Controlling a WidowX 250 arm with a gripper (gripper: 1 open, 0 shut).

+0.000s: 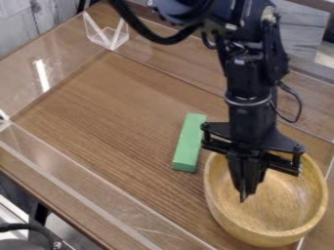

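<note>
The black arm comes down from the top into the right side of the view, its gripper [245,182] pointing down over a wooden bowl [269,220] at the lower right, with the fingers shut and nothing visible between them. A green block [189,142] lies on the table just left of the bowl, apart from the fingers.
The wooden table [92,117] is mostly clear on the left. A clear plastic piece [107,27] sits at the back left. Dark cabling shows at the lower left corner, and a grey panel is at the back right.
</note>
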